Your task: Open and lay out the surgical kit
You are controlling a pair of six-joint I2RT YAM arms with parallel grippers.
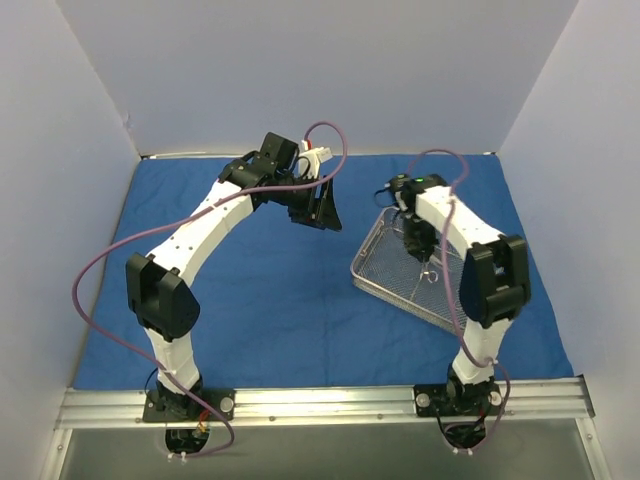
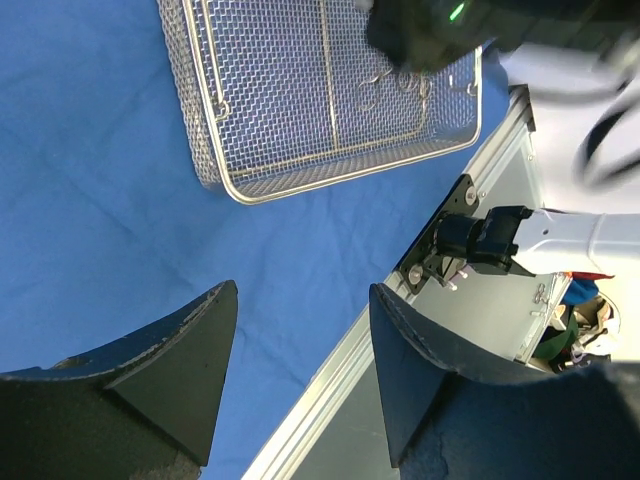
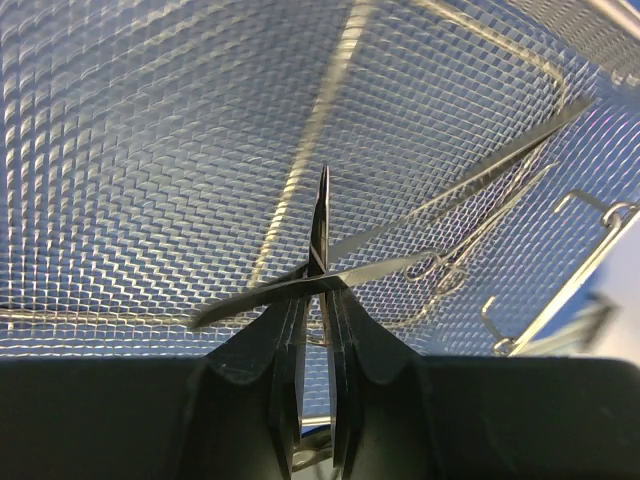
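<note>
The wire mesh basket [image 1: 400, 298] lies on the right half of the blue cloth, with metal instruments inside. Over its left part, blurred in the top view, is my right gripper [image 1: 418, 252]. In the right wrist view its fingers stand close together, only a narrow slit between them. A slim tweezers-like instrument [image 3: 375, 270] crosses at their tips, and a dark pointed piece [image 3: 320, 215] rises there; whether either is gripped cannot be told. Looped instrument handles [image 3: 448, 278] show beyond. My left gripper [image 1: 325, 222] hovers over the cloth left of the basket, open and empty.
Blue cloth [image 1: 260, 310] is bare across the left and middle. A metal rail [image 1: 320, 400] runs along the front edge. Grey walls [image 1: 330, 70] enclose the back and sides. The right arm stretches over the basket's right side.
</note>
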